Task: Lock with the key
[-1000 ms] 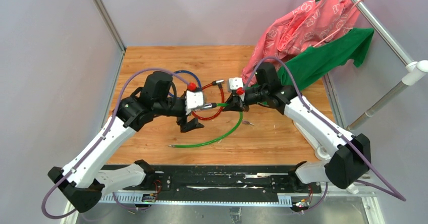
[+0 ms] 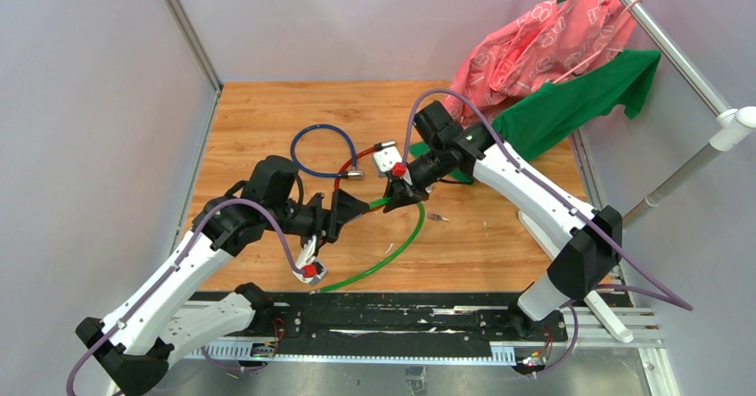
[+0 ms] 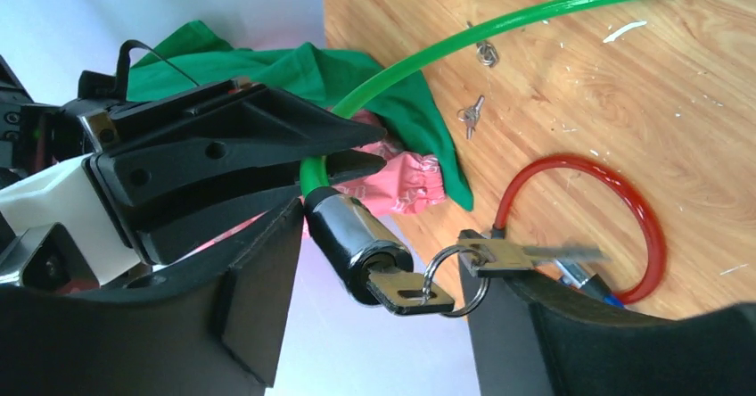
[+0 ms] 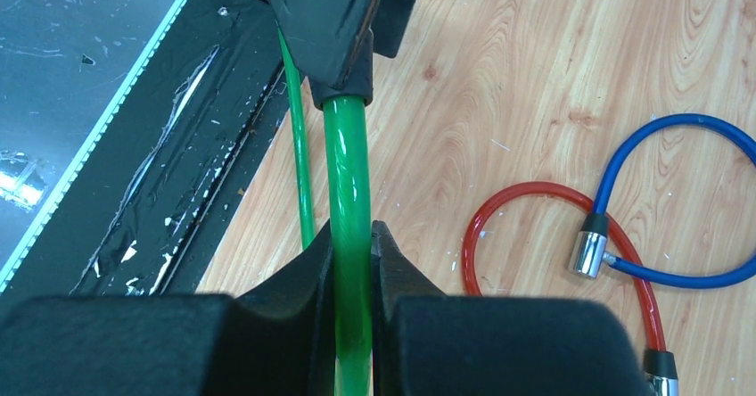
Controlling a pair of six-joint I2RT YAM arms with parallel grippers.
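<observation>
My right gripper point(image 2: 397, 198) is shut on the green cable point(image 4: 348, 191) just behind its cylinder lock point(image 3: 352, 244). In the left wrist view a key point(image 3: 406, 293) sits in the lock's end, with a ring and a second key point(image 3: 508, 255) hanging from it. My left gripper point(image 2: 343, 213) is part open around the lock and keys, its fingers on either side; whether it touches them I cannot tell. In the right wrist view it hides most of the lock.
A blue cable lock point(image 2: 312, 128) and a red one point(image 3: 644, 222) lie on the wooden table point(image 2: 250, 128). Loose keys point(image 3: 472, 115) lie there too. Green and pink cloths point(image 2: 579, 102) hang at the back right.
My left gripper has moved to the lock at the cable's end. My right gripper has shifted left and toward the front, carrying the green cable.
</observation>
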